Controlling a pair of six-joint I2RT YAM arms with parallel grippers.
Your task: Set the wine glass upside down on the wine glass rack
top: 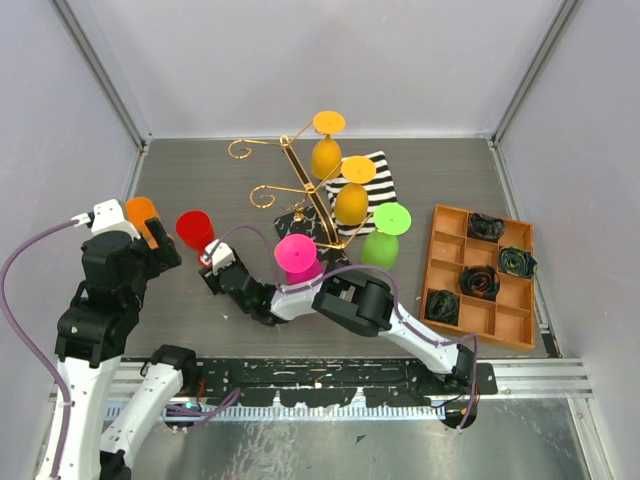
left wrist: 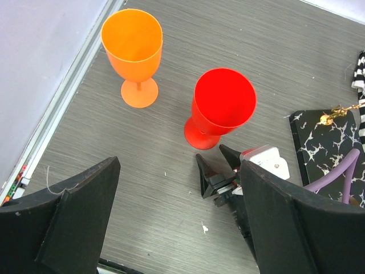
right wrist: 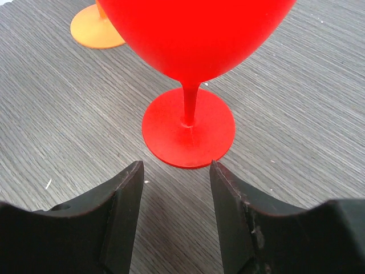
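Note:
The red wine glass [left wrist: 224, 98] stands upright on the table at left, its round foot [right wrist: 189, 128] flat on the surface. My right gripper is low at the near side of that foot, fingers apart and nothing between them. The left gripper [top: 168, 246] hangs open and empty by the orange glass [left wrist: 133, 45], which is also upright. Behind the right arm, the gold wine glass rack [top: 309, 185] holds pink [top: 295, 252], green [top: 391, 218] and yellow [top: 352, 203] glasses upside down. Two curled hooks [top: 262, 198] on its left side are empty.
A wooden compartment tray [top: 435, 262] with dark coiled bundles sits at right. A striped cloth [top: 381, 183] lies behind the rack, and a black marbled base [left wrist: 322, 137] is under it. Bare table [top: 180, 315] shows at front left.

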